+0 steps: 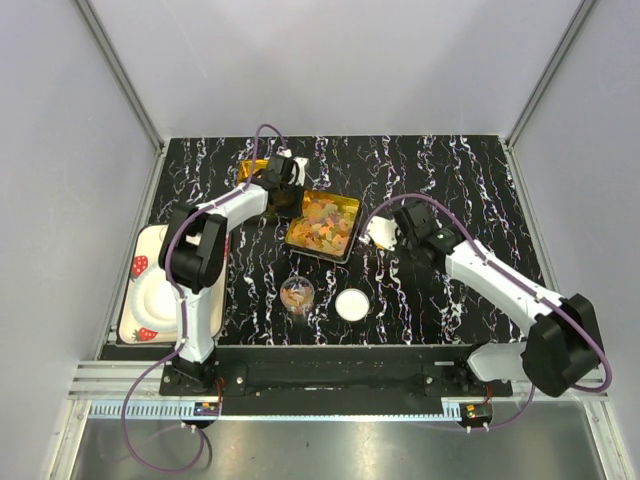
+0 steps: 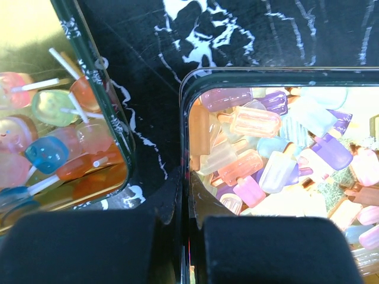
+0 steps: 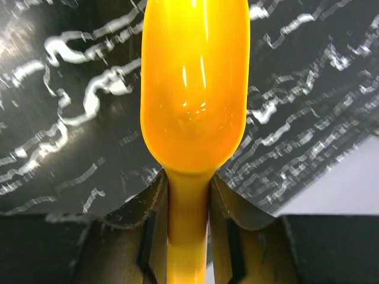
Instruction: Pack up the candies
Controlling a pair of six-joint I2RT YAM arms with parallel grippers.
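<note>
In the top view, the gold-lined box [image 1: 349, 212] of ice-pop-shaped candies sits mid-table. My left gripper is shut on its left wall, which runs between the fingers. Ice-pop candies [image 2: 254, 121] lie heaped inside that wall. Clear of the box on its right, my right gripper is shut on the handle of an orange-yellow scoop [image 3: 195, 83]. No candies show in the scoop's bowl. Toward the front stands a round clear jar [image 1: 297, 292] with some candies in it, beside a white round lid [image 1: 352, 305].
A second gold-lined box [image 1: 245, 170] stands behind my left arm, with lollipop-shaped candies [image 2: 53, 106] inside. At far left lies a cream tray [image 1: 140, 245] with a white plate [image 1: 155, 297]. The table's right side is mostly free.
</note>
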